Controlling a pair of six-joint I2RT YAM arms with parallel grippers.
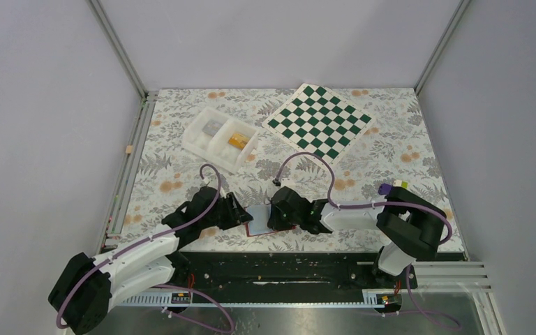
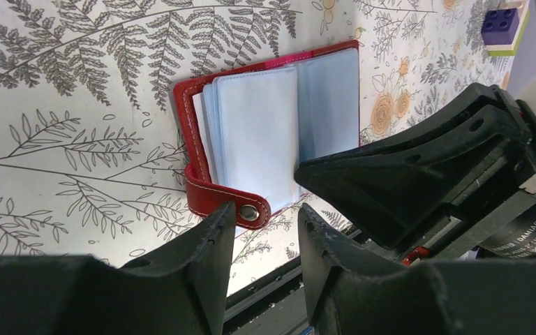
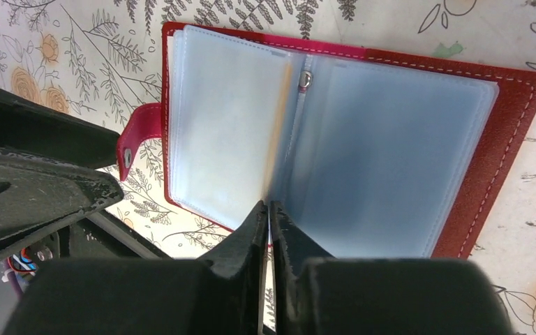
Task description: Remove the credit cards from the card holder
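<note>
The red card holder (image 2: 189, 125) lies opened flat on the table, with clear sleeves on both sides. Its left stack of sleeves (image 3: 213, 118) shows white content and a tan edge strip. At the left side sticks out the red strap (image 2: 213, 196) with its snap. My left gripper is open near that strap, nothing held. Over the lower part of the holder, by the inner edge of the left sleeves, is my right gripper. Its fingertips are almost together; whether a sleeve edge is caught between them is unclear. From above, the arms partly cover the holder (image 1: 258, 220).
A white two-compartment tray (image 1: 194, 144) at the back left has a grey card (image 1: 212, 128) and an orange card (image 1: 238, 140) inside. A green checkerboard (image 1: 319, 120) lies at the back. Toy bricks (image 1: 386, 189) sit to the right. Both grippers are close together.
</note>
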